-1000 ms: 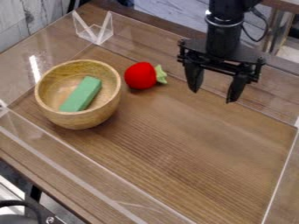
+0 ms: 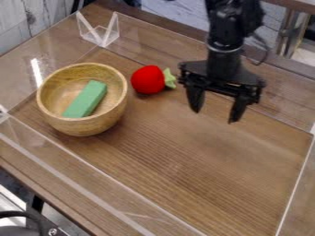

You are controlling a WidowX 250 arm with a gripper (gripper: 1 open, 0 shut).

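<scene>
The black gripper (image 2: 219,100) hangs over the back right of the wooden table, open, with its two fingers spread wide and nothing seen between them; it is slightly blurred. To its left lies a red round object (image 2: 149,78) with a green part at its right side. At the left, a round wooden bowl (image 2: 109,118) holds a green block (image 2: 85,99).
A clear wire-like or plastic item (image 2: 99,29) stands at the back left. The table (image 2: 172,175) is bare across the front and middle. A dark cable or fitting is at the bottom left edge.
The gripper has moved a little to the left, toward the red object. The bowl, block and red object have not moved.
</scene>
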